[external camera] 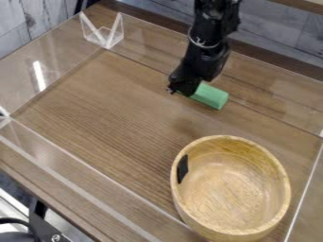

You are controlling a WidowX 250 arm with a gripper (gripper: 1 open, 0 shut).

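Observation:
My dark gripper (183, 85) reaches down from the top centre onto the left end of a green block (209, 95), which lies on the wooden surface right of centre. The fingertips are dark and small, low against the block's left end and covering part of it. The gripper looks shut; whether anything is between the fingers is not visible.
A large round beige bowl (233, 194) fills the lower right. A clear plastic item (104, 30) stands at the back left. The middle and left of the wooden surface are clear. Walls edge the back.

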